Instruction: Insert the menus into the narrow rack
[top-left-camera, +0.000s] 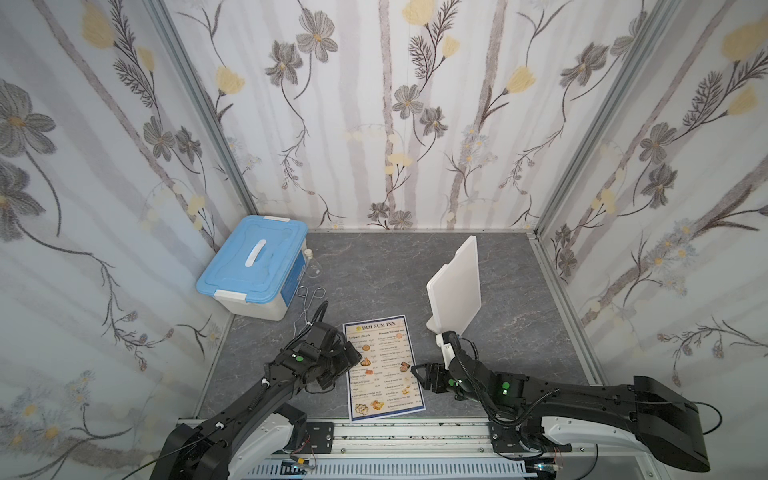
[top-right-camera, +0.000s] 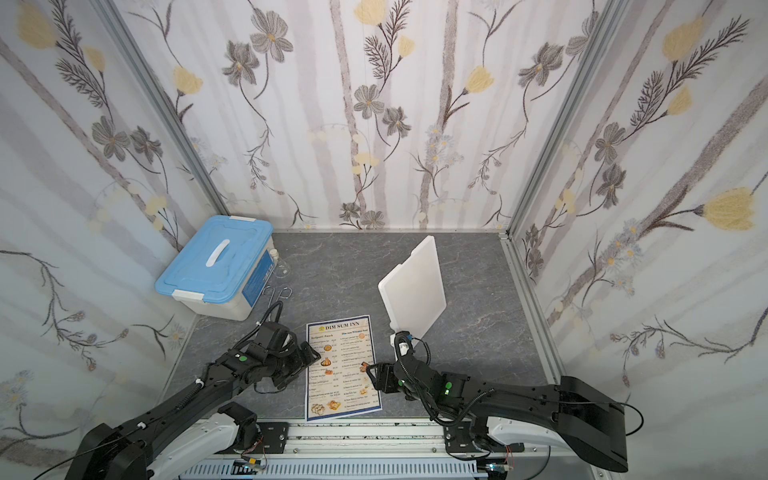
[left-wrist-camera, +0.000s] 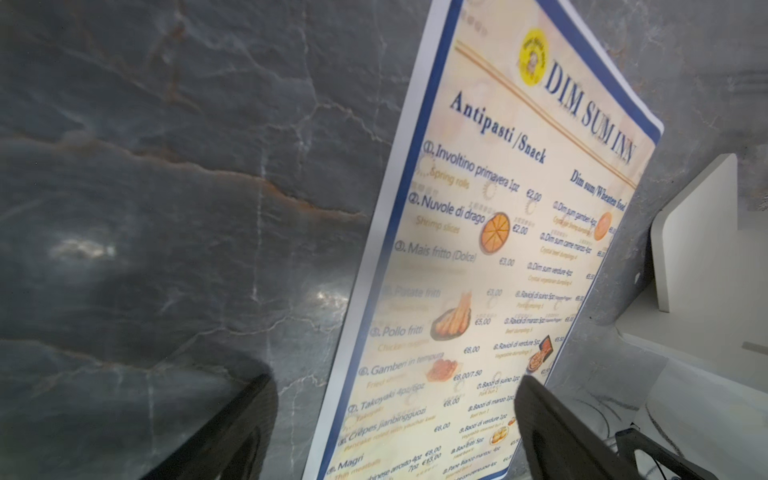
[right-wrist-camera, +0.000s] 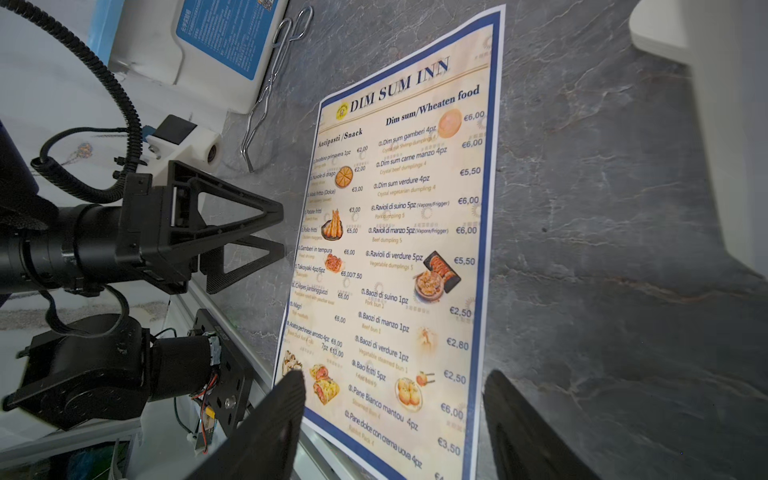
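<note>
A laminated DIM SUM INN menu (top-left-camera: 382, 376) lies flat on the grey tabletop at the front middle. My left gripper (top-left-camera: 350, 354) stands open just above the menu's left edge; in the left wrist view that edge runs between its blurred fingertips. My right gripper (top-left-camera: 420, 372) is at the menu's right edge, fingers apart (right-wrist-camera: 512, 424), and in the right wrist view the edge shows between them. A white upright board (top-right-camera: 414, 288), apparently the rack, stands behind the right gripper, its base partly hidden by that arm.
A blue-lidded storage box (top-left-camera: 252, 264) sits at the back left, with metal tongs (right-wrist-camera: 268, 96) and a small clear bottle beside it. The back middle of the table is clear. The front rail (top-left-camera: 376, 432) runs below the menu.
</note>
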